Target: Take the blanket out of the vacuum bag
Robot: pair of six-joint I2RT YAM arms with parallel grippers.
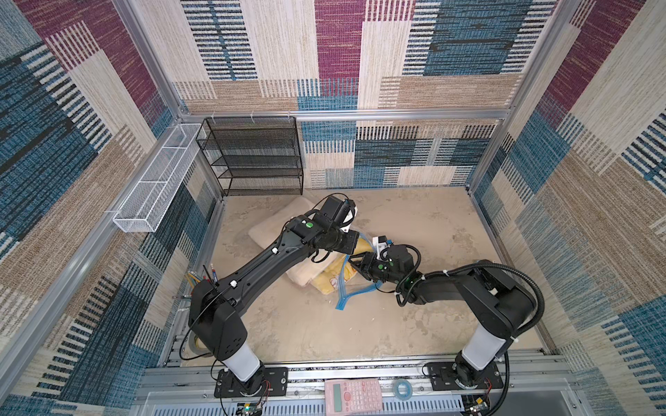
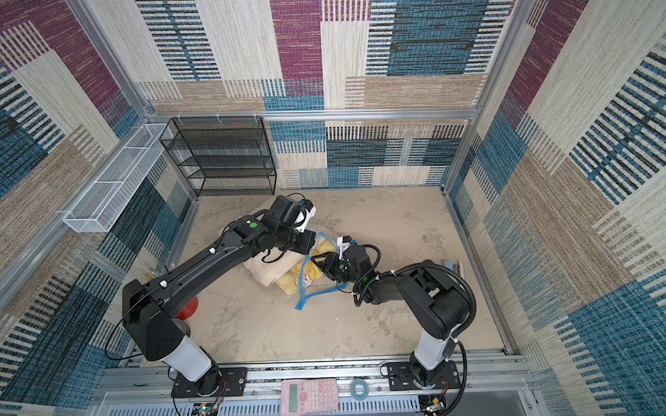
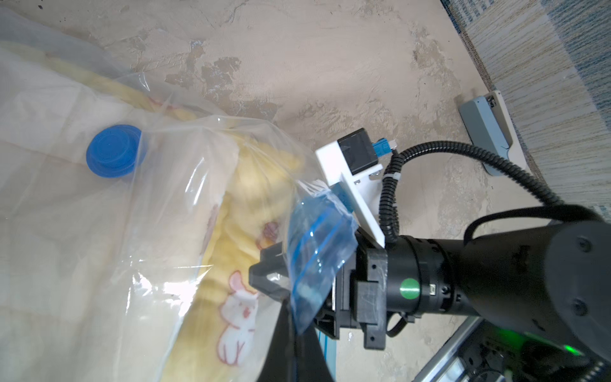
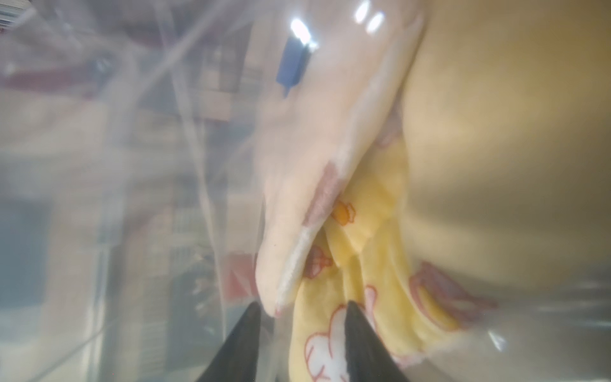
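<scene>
The clear vacuum bag (image 1: 270, 225) lies mid-table with its blue zipper (image 1: 341, 302) at the right end and a blue valve (image 3: 113, 149). Inside is a folded cream and yellow blanket (image 3: 210, 318) with rabbit prints. My left gripper is shut over the bag's blue-striped edge; whether it pinches the film is unclear. My right gripper (image 1: 353, 260) has pushed into the bag's mouth; in the right wrist view its fingertips (image 4: 359, 331) stand apart in front of the yellow fabric, with nothing clearly between them.
A black wire rack (image 1: 249, 156) stands at the back left, with a white basket (image 1: 156, 180) on the left rail. A blue-grey tool (image 3: 483, 130) lies near the right wall. The table's front and back right are clear.
</scene>
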